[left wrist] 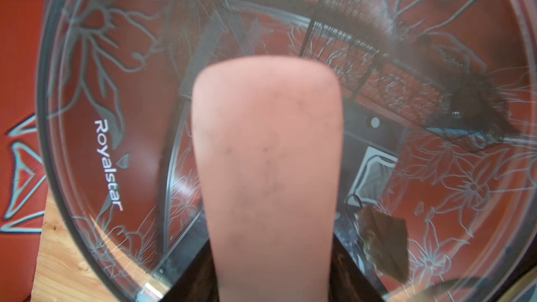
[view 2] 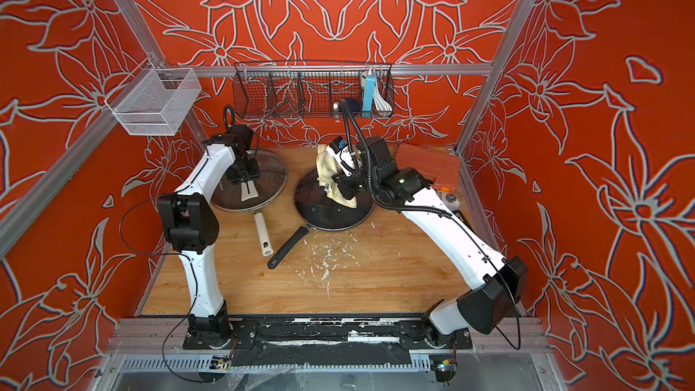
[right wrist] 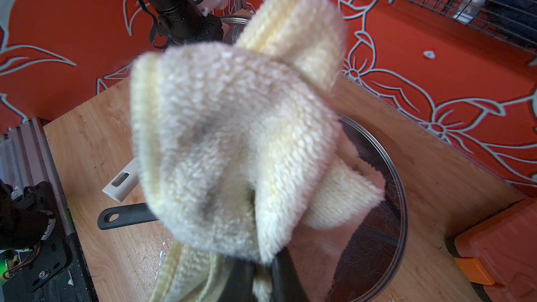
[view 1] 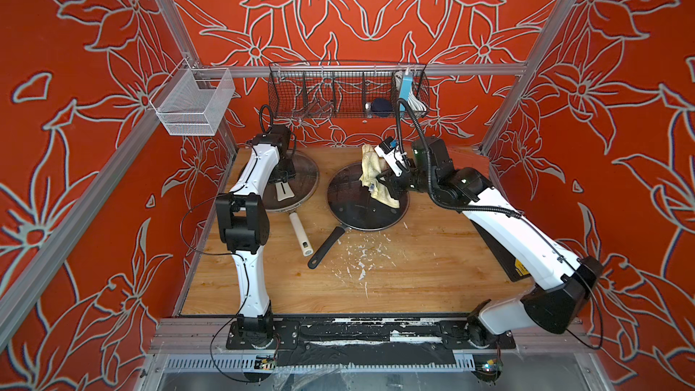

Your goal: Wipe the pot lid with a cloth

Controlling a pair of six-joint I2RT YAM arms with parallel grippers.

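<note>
The left glass lid [left wrist: 128, 229] covers the pan with the cream handle [view 1: 301, 234]. Its flat pinkish knob [left wrist: 268, 134] rises between the dark fingers of my left gripper [view 1: 282, 172], at the lower edge of the left wrist view. Whether those fingers press on the knob cannot be told. A fluffy cream cloth [right wrist: 223, 139] hangs bunched from my right gripper, which is shut on it. This cloth rests over the right-hand lid [view 1: 354, 206], on the pan with the black handle [view 1: 327, 246], and hides part of it.
White flakes [view 1: 362, 257] lie scattered on the wood in front of the pans. At the back wall hangs a black wire basket [view 1: 318, 94], and on the left wall, near the back corner, a white one [view 1: 189, 108]. An orange-red box [view 2: 427, 164] stands at the back right. On the front right of the table lies a black object with a yellow label.
</note>
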